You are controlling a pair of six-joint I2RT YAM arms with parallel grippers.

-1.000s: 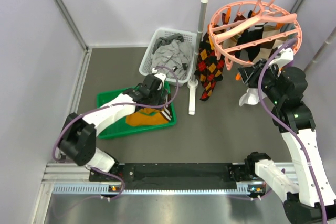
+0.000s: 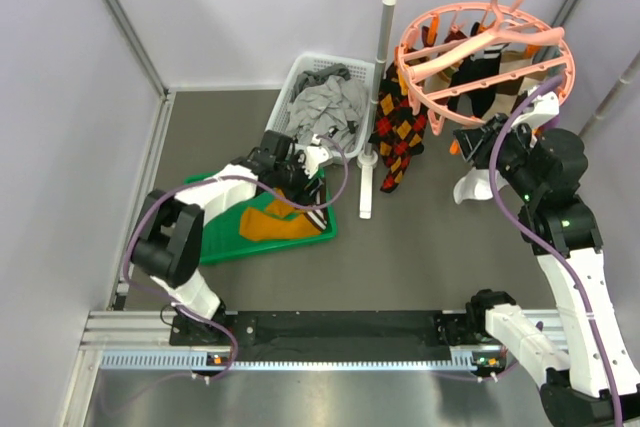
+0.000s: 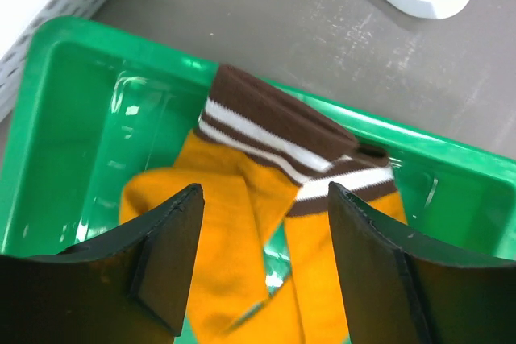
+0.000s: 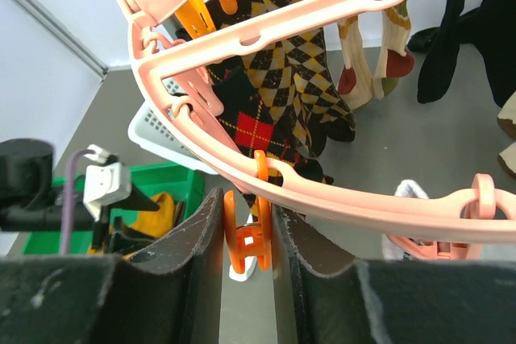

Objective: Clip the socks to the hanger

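Observation:
Orange socks [image 3: 214, 239] with brown-and-white striped cuffs [image 3: 262, 122] lie in the green tray [image 3: 56, 106]. My left gripper hangs over them with its fingers apart and nothing gripped; the cuffs are just beyond its fingertips. In the top view that gripper covers part of the socks. At the right, the pink round hanger [image 2: 540, 72] hangs from the rail with several socks clipped on. My right gripper is shut on an orange clip [image 4: 248, 239] at the hanger's near rim. No sock shows in that clip's mouth.
A white basket [image 2: 278, 119] of grey cloth stands behind the tray. Beside it rises the rack's white post [image 2: 385, 42], its foot [image 2: 365, 192] reaching forward. A checkered sock [image 2: 398, 137] hangs near the post. The floor between tray and right arm is clear.
Over the tray, my left arm has shifted right and a little toward the back, its elbow swinging inward. The right arm and hanger stay put; a white hanging sock sways slightly.

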